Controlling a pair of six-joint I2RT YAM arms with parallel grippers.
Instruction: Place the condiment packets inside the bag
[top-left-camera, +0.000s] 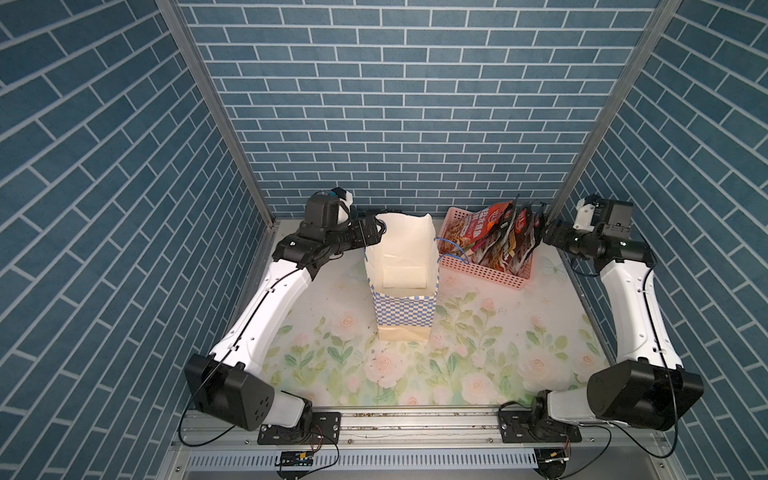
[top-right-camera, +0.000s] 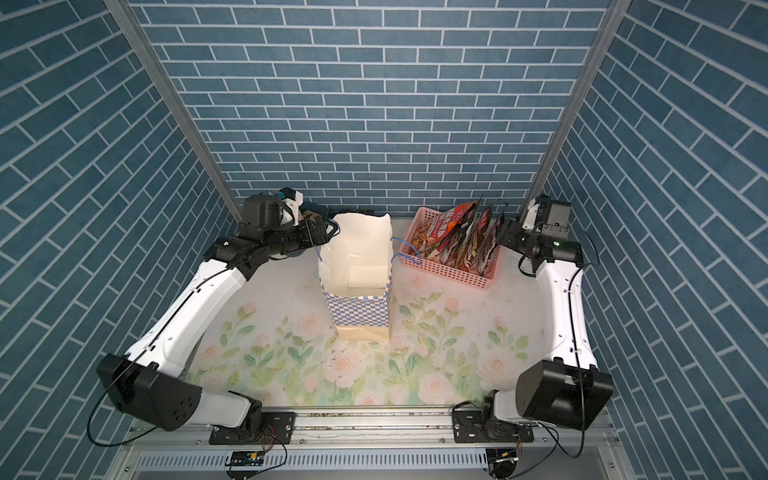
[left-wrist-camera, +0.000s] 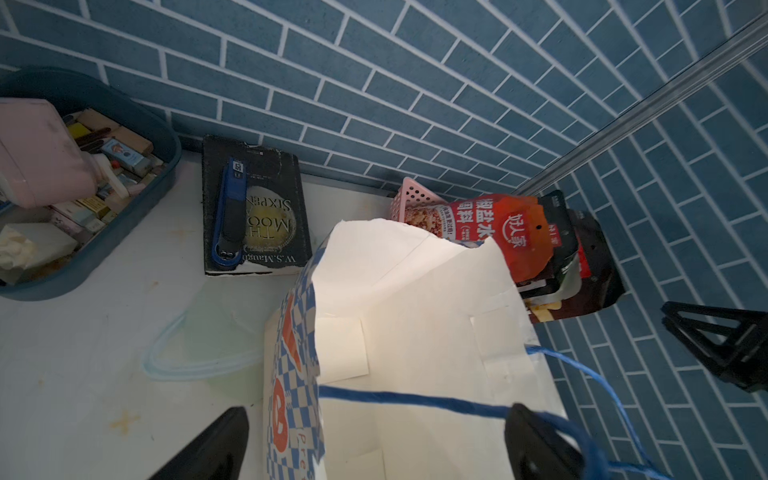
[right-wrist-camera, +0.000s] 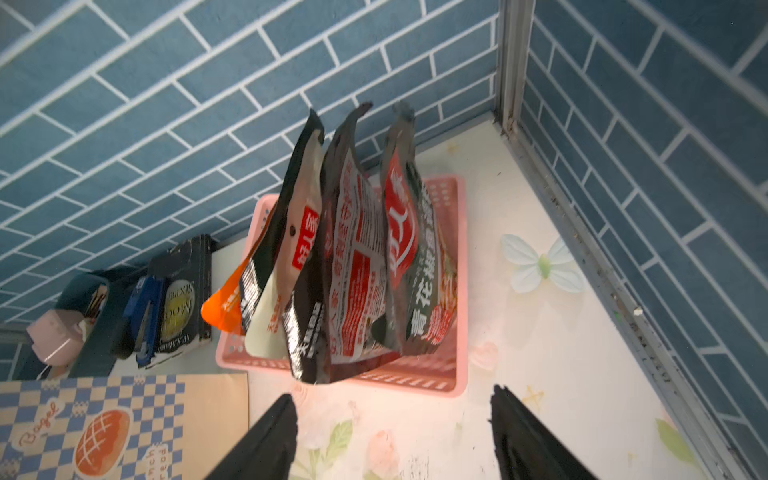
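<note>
Several condiment packets (right-wrist-camera: 352, 264), red, black and white, stand on edge in the pink basket (right-wrist-camera: 461, 320) at the back right. The paper bag (top-left-camera: 404, 310), blue-and-white checked with blue handles, stands upright mid-table with its mouth wide open; its pale inside looks empty in the left wrist view. My left gripper is open at the bag's left top edge, with a blue handle (left-wrist-camera: 432, 404) running between its fingers. To the right of the basket and above the table, my right gripper is part open with nothing between its fingers.
Behind the bag, by the back wall, lie a dark book (left-wrist-camera: 276, 216) with a blue tool on it and a teal tub (left-wrist-camera: 164, 188) of small boxes. The front of the table is clear. The right side wall is close to my right arm.
</note>
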